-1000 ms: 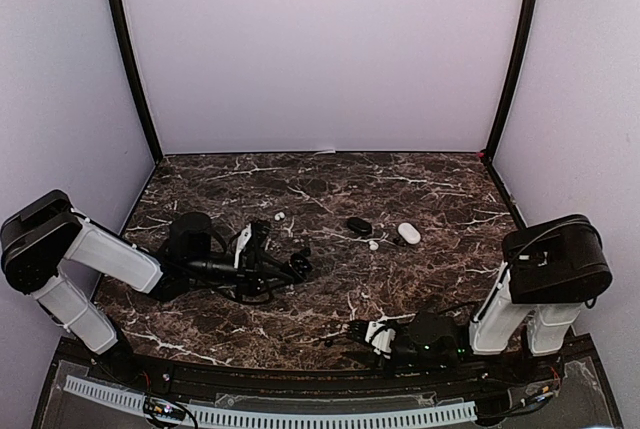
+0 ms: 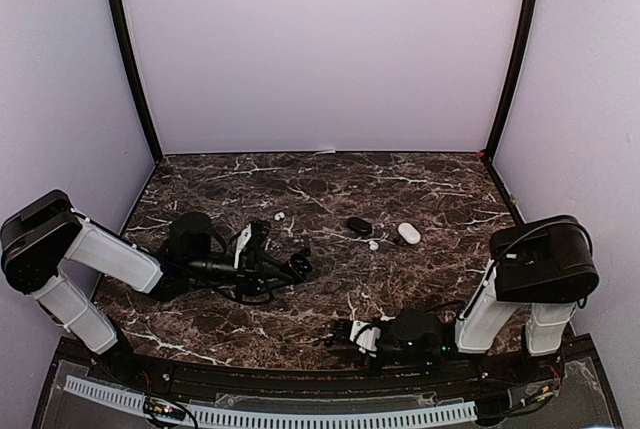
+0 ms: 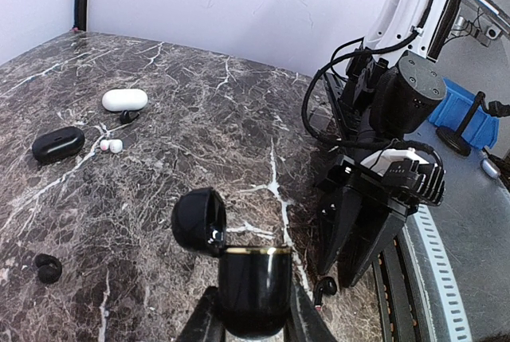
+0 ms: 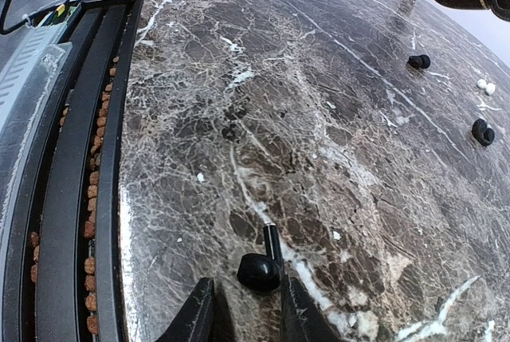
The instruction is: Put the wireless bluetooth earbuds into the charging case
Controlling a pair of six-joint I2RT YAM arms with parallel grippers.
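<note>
My left gripper is shut on an open black charging case, held above the table with its lid raised. My right gripper is low at the front edge, its fingertips part open around a black earbud lying on the marble with its stem pointing away. In the left wrist view that earbud shows beside the right fingers.
A closed black case, a white case and small white earbuds lie toward the back. Other black earbuds lie on the table. A metal rail runs along the front edge.
My right gripper has moved left toward the earbud at the front edge. The left arm holding the case has not visibly moved.
</note>
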